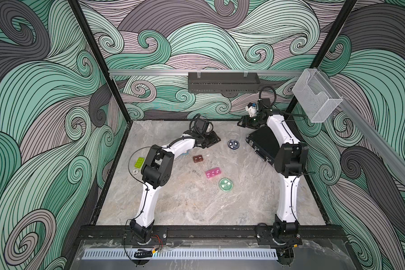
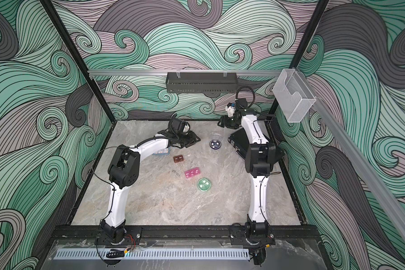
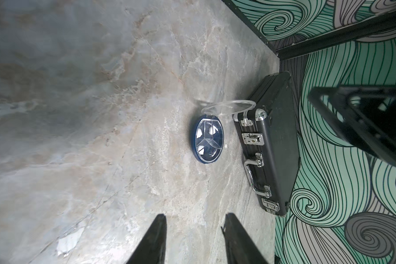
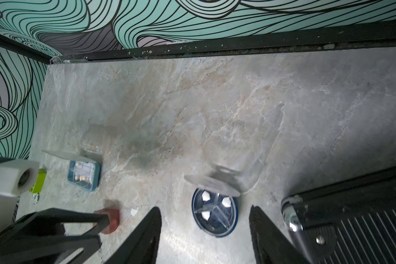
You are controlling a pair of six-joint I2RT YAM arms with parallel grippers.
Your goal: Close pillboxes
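A round navy pillbox [image 4: 215, 226] holds white pills; its clear lid [image 4: 211, 184] stands raised at the far side. My right gripper is open above and around it in view, touching nothing. To the left of that box, my left gripper is also open, with bare table between its fingers. A light blue pillbox [image 4: 91, 180] with its lid up is partly hidden behind the left arm in the top views. Brown [image 1: 198, 158], pink [image 1: 213, 172], round green [image 1: 226, 184] and lime green [image 1: 139, 162] pillboxes lie apart; their lids are hard to judge.
A black case [image 3: 268, 162] lies right of the navy box, below the right arm. Near the lime box is a small round pale item [image 1: 135, 171]. The front of the table [image 1: 202, 209] is clear. A mesh bin [image 1: 317, 99] hangs at the right.
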